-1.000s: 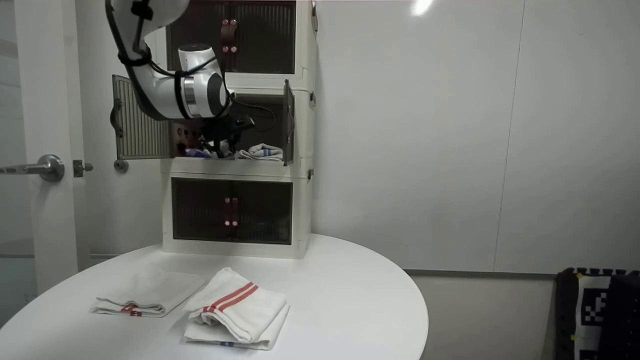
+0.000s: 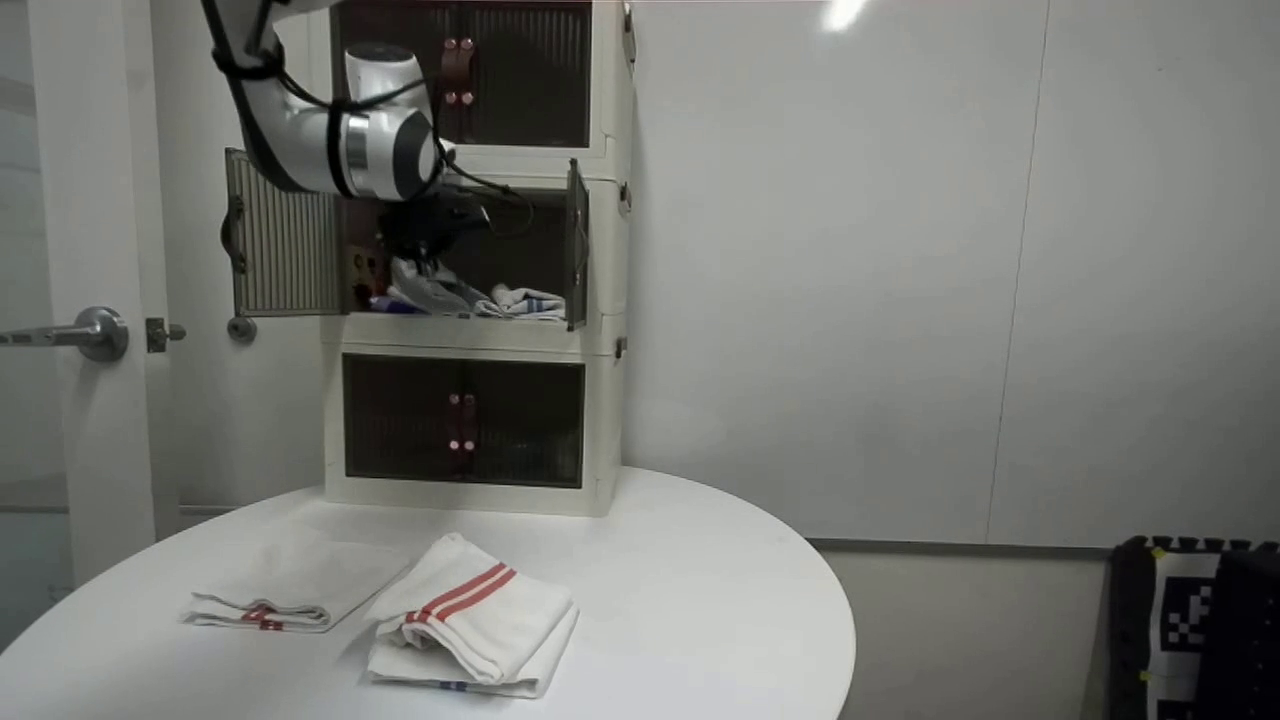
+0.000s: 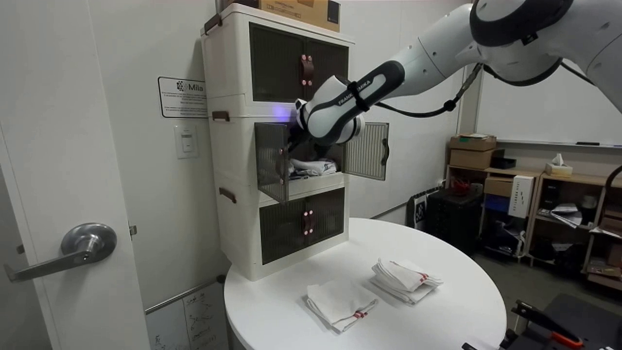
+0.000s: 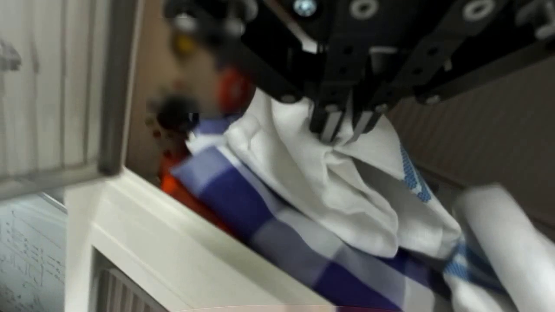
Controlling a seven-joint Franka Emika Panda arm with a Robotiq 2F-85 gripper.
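Inside the cabinet's open middle compartment, my gripper is shut on a white cloth (image 4: 312,171) with a blue stripe, its fabric pinched up between the fingertips. The cloth hangs in folds beneath the fingers, over a blue-and-white checked cloth (image 4: 255,213). In exterior view 1 the gripper (image 2: 422,262) sits above the compartment floor, with the held cloth (image 2: 429,290) drooping under it. A folded white towel with blue stripes (image 2: 528,302) lies to the right on that floor. Exterior view 2 mostly hides the gripper behind the arm.
Both middle doors stand open: the left door (image 2: 286,240) and right door (image 2: 578,246) flank the arm. Below, a white round table (image 2: 708,600) bears a red-striped folded towel (image 2: 480,606) and another folded towel (image 2: 288,588). The table's right side is clear.
The arm has risen and shifted slightly left. White cloth now hangs below the gripper, lifted higher than before. The towels on the table have not moved.
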